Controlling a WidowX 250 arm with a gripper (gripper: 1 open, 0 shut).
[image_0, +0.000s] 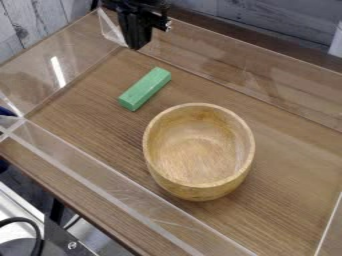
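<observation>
My gripper (132, 40) is at the top of the view, dark and partly cut off by the frame edge, above and behind a green block (144, 89) lying on the wooden table. It looks shut, with nothing clearly between its fingers, though a pale, blurred patch beside the tip is hard to make out. A round light wooden bowl (198, 150) stands to the right of and nearer than the green block, with nothing in it.
The tabletop (267, 90) is clear at the right and at the left. A dark cable (27, 224) shows at the bottom left corner, beyond the table's edge.
</observation>
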